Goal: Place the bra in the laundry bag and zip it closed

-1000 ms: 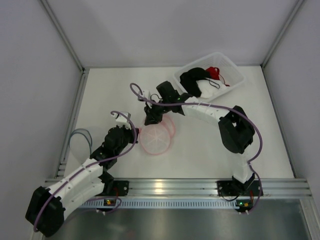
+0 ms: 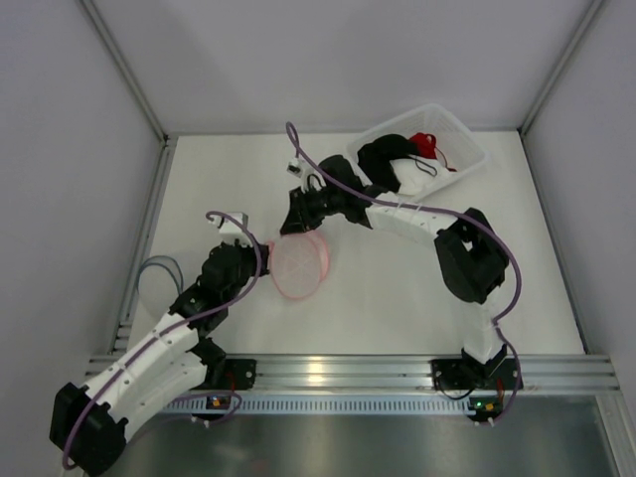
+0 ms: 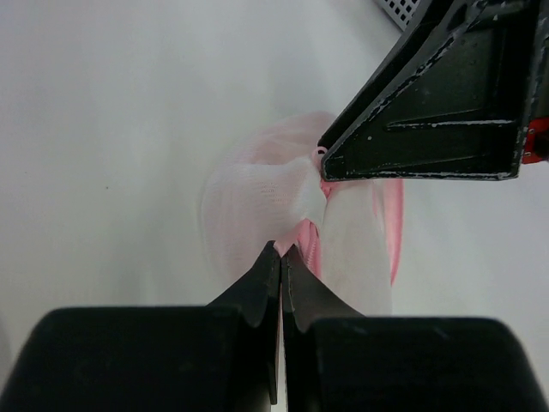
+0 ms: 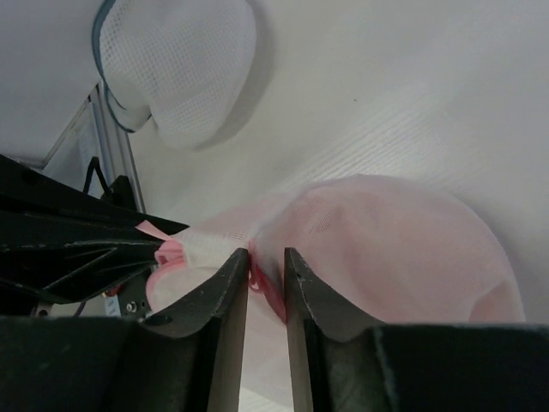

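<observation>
A round white mesh laundry bag with pink trim (image 2: 297, 268) hangs between my two grippers, over the middle-left of the table. My left gripper is shut on a fold of its pink edge (image 3: 306, 240). Close by, on the far side of the bag's upper edge, is my right gripper. Its fingers stand partly apart, with the pink trim (image 4: 273, 296) lying in the gap between them. The white mesh (image 4: 386, 240) spreads out beyond those fingertips. I cannot make out a bra for certain in any view.
A white basket (image 2: 472, 149) at the back right holds black cloth (image 2: 386, 157), white cloth (image 2: 412, 177) and a red piece (image 2: 424, 145). Another white mesh piece with a grey rim (image 2: 159, 286) lies at the left edge. The table's right side is otherwise clear.
The laundry bag has shifted left and slightly toward the back. My right gripper has moved a little toward the back; the left gripper has moved slightly left and back.
</observation>
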